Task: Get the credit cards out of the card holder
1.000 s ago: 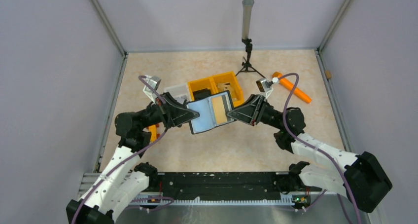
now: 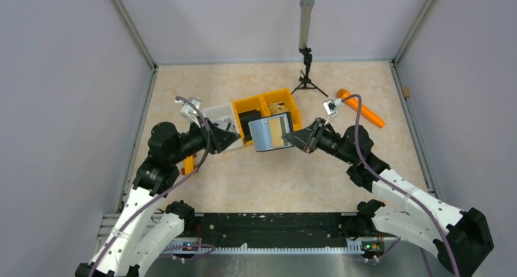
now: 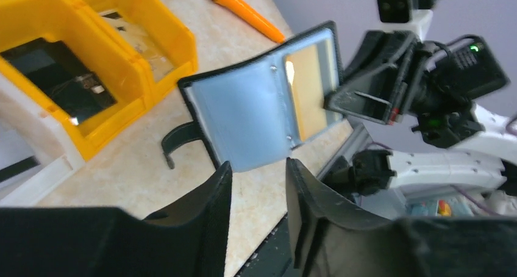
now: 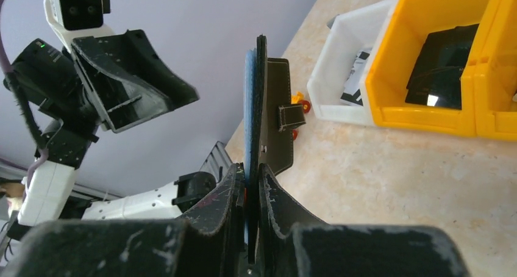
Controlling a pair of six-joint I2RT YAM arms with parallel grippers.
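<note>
The open card holder (image 2: 264, 132) is held up mid-table, its pale blue-grey inner face and tan strip showing in the left wrist view (image 3: 244, 112). My right gripper (image 2: 295, 138) is shut on its right end; in the right wrist view the holder (image 4: 274, 88) stands edge-on between the fingers, a dark strap on its back. My left gripper (image 2: 229, 141) is off to the holder's left, apart from it, its fingers (image 3: 207, 222) part open with nothing between them. Whether cards sit in the holder is hard to tell.
Behind the holder stand yellow bins (image 2: 280, 97) with dark items and a white container (image 2: 216, 112). An orange cylinder (image 2: 366, 110) lies at the right, a camera stand (image 2: 306, 69) at the back. The front middle of the table is clear.
My left gripper has let go of the holder's left end and drawn back leftward. The holder, in my right gripper, has moved slightly right.
</note>
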